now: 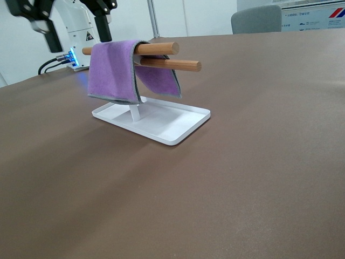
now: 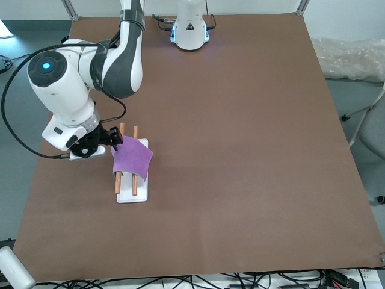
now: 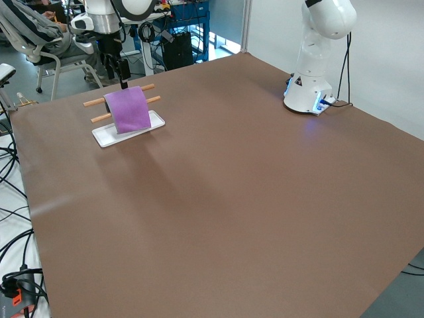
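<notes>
A purple cloth with grey edging [image 2: 132, 156] [image 1: 111, 72] [image 3: 130, 109] is draped over two horizontal wooden rods [image 2: 135, 186] [image 1: 170, 64] [image 3: 101, 118] on a white rack base [image 2: 132, 195] [image 1: 173, 129] [image 3: 108, 136]. My black gripper [image 2: 115, 139] [image 1: 77, 31] [image 3: 122, 74] hangs just above the rack, beside and over the cloth's upper part. In the top view its two dark fingers stand apart, with no cloth between them.
My own white arm base [image 2: 189, 33] [image 3: 306, 93] stands at the far edge of the brown table [image 2: 240, 150]. Most of the table around the rack is clear. Cables lie along one edge.
</notes>
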